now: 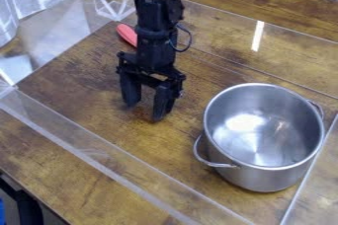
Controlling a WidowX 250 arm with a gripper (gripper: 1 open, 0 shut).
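The black robot gripper hangs low over the wooden table in the middle of the camera view. Its dark fingers reach down near the surface; a small brownish shape at their tips is too dim to identify, and whether the fingers are open or shut is unclear. A red elongated object lies behind the arm to the upper left. To the right stands a large steel pot with wire handles, empty inside as far as shows.
Clear plastic or glass edges run along the left and front of the table. Free wood surface lies left and in front of the gripper, and behind the pot at upper right.
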